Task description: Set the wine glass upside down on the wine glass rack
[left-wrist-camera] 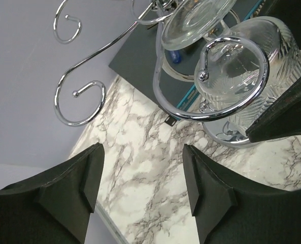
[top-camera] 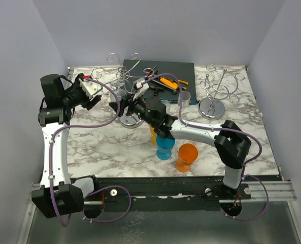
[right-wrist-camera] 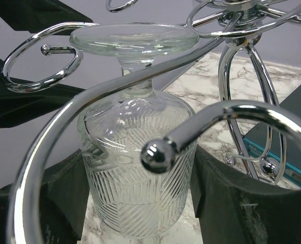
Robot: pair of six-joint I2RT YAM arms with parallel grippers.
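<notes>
A clear ribbed wine glass (right-wrist-camera: 135,193) is upside down, its foot (right-wrist-camera: 130,38) level with the chrome hooks of the wine glass rack (top-camera: 131,121); whether it rests on them I cannot tell. My right gripper (top-camera: 122,104) is shut on the glass's bowl, with fingers on both sides in the right wrist view. My left gripper stands left of the glass and rack, fingers apart with nothing between them. A chrome hook (left-wrist-camera: 231,114) crosses in front of the glass (left-wrist-camera: 272,61) in the left wrist view.
A second rack (top-camera: 211,107) stands at the right. A dark board with tools (top-camera: 173,81) lies at the back. Orange (top-camera: 187,155) and blue (top-camera: 165,147) goblets and a clear glass (top-camera: 185,99) stand near the right arm. The front left table is clear.
</notes>
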